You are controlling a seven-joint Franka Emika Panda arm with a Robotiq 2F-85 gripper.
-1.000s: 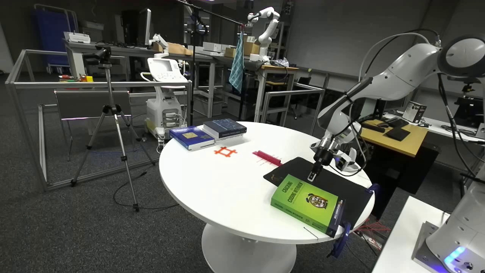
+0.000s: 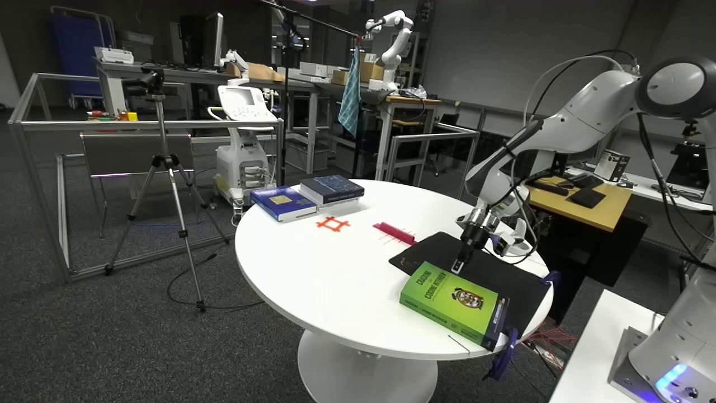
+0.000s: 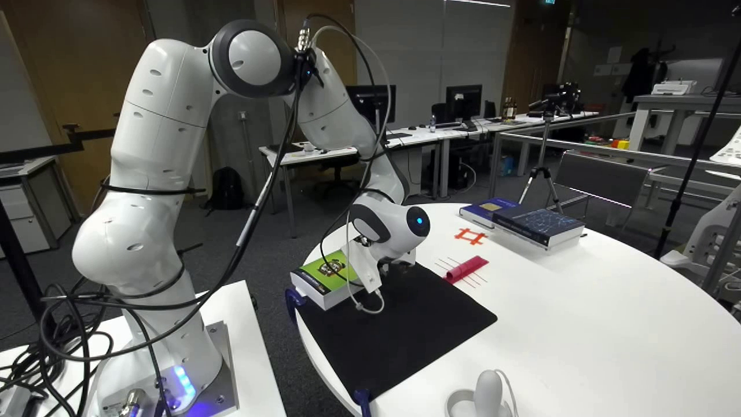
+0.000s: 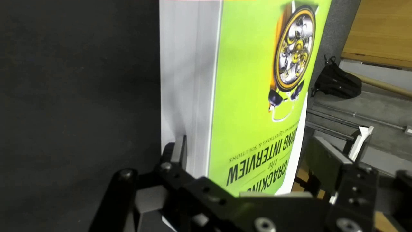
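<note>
A thick green book [image 2: 448, 299] lies flat at the table's near edge, partly over the black mat. Its cover shows a clock picture. In the wrist view, the green book [image 4: 247, 92] shows its pale page side facing the mat. My gripper is open, its fingers wide apart. One finger [image 4: 178, 152] stands low beside the page side; the other [image 4: 328, 154] is past the opposite side of the cover. Whether either touches the book, I cannot tell. From exterior view 1, the gripper [image 2: 458, 266] points down at the book's mat-side edge. The hand hides the fingers in exterior view 2.
Blue clamps [image 2: 510, 349] hold the black mat [image 3: 410, 333] at the table edge. A red object [image 3: 466, 269] and an orange frame [image 3: 470, 236] lie mid-table. Two blue books [image 2: 332, 188] sit at the far side. The white table [image 2: 315, 268] is otherwise mostly clear.
The arm has come down a little, bringing the fingertips lower and closer to the green book's edge. The book's mat-side edge has dropped a little.
</note>
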